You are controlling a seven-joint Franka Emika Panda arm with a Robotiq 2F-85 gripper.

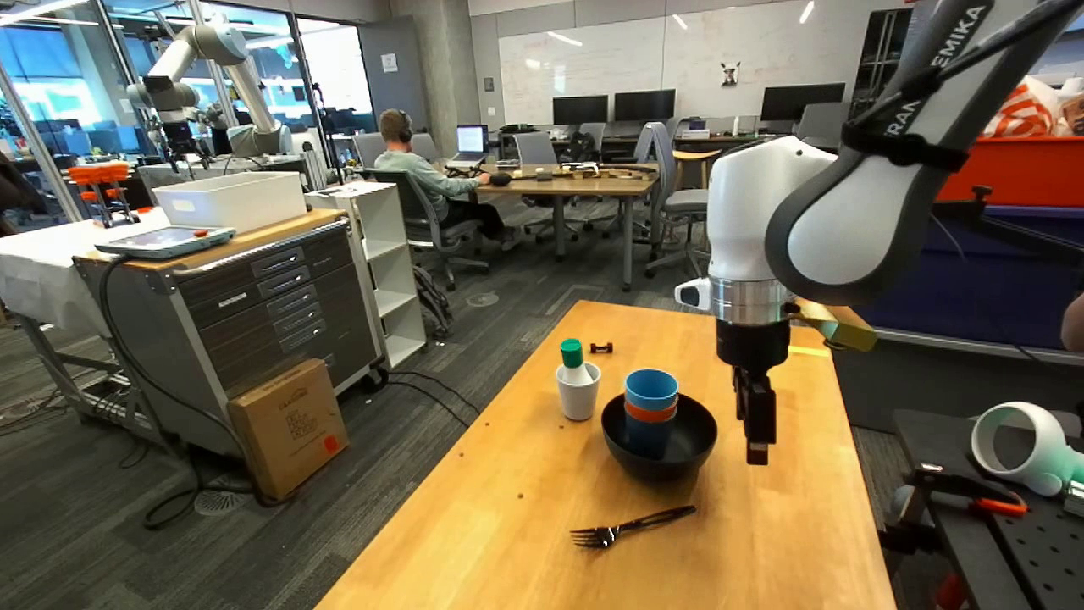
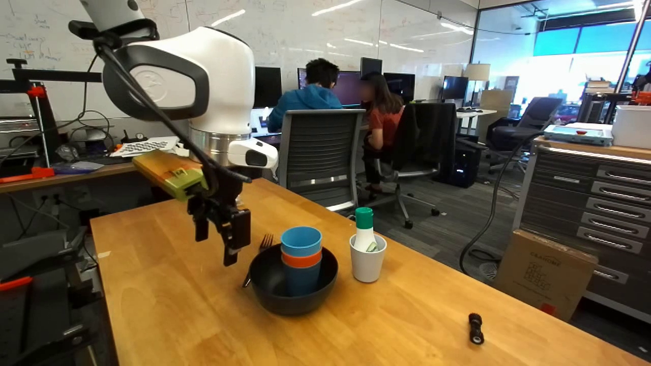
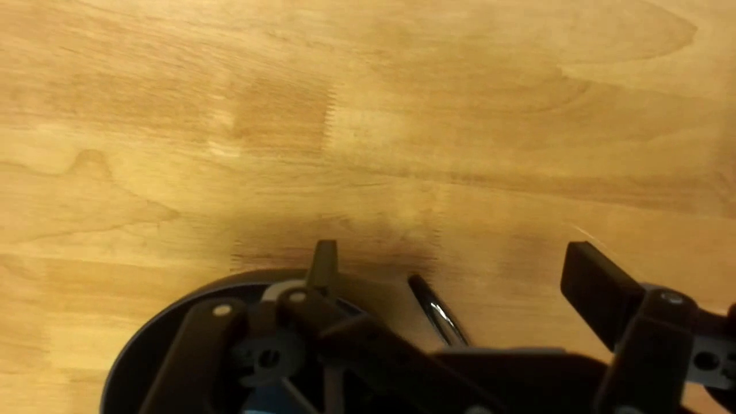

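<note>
A black bowl (image 1: pixel 686 463) rests on the wooden table with stacked cups (image 1: pixel 648 412) inside it, blue above and below an orange band. On the table beside the bowl lies a black fork (image 1: pixel 640 524); only its handle (image 3: pixel 438 310) shows in the wrist view. My gripper (image 2: pixel 215 247) hangs in the air by the bowl, on the side away from the white cup. Its fingers stand wide apart in the wrist view, open and empty. One finger (image 3: pixel 322 265) overlaps the bowl's rim from that camera.
A white cup (image 2: pixel 367 268) holding a green-capped bottle (image 2: pixel 364 222) stands near the bowl. A small black dumbbell-shaped object (image 2: pixel 476 329) lies by the table edge. Bare tabletop (image 3: pixel 379 103) fills most of the wrist view.
</note>
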